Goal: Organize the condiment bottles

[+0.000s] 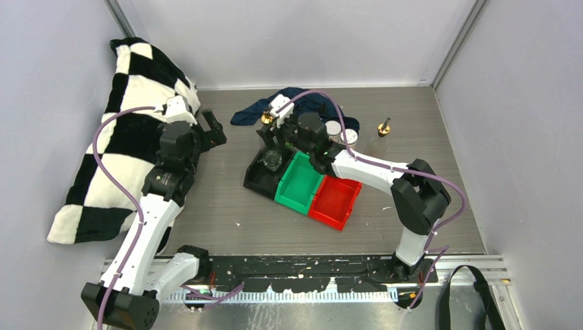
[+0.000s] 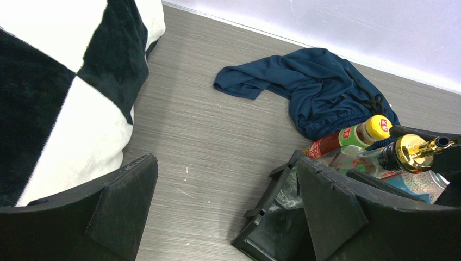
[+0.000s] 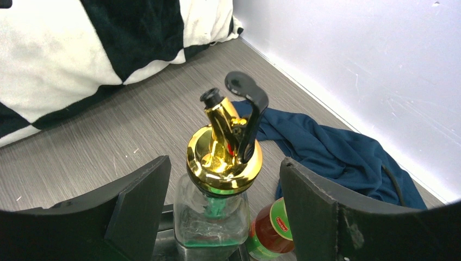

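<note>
A clear glass bottle with a gold-and-black pourer (image 3: 223,174) stands in the far-left part of the black compartment (image 1: 261,182). My right gripper (image 1: 269,133) is open around it; in the right wrist view a gap shows on either side of the bottle's neck. A second gold-topped bottle (image 1: 382,130) stands at the right of the table. Beyond the tray, a red sauce bottle with a yellow cap (image 2: 353,133) is beside the glass bottle. Two white-lidded jars (image 1: 349,137) sit behind the right arm. My left gripper (image 1: 214,128) stands open and empty, left of the tray.
Green (image 1: 299,184) and red (image 1: 335,203) compartments adjoin the black one, and both look empty. A navy cloth (image 1: 251,114) lies behind the tray. The checkered cushion (image 1: 127,148) borders the left. Clear table lies in front of the tray.
</note>
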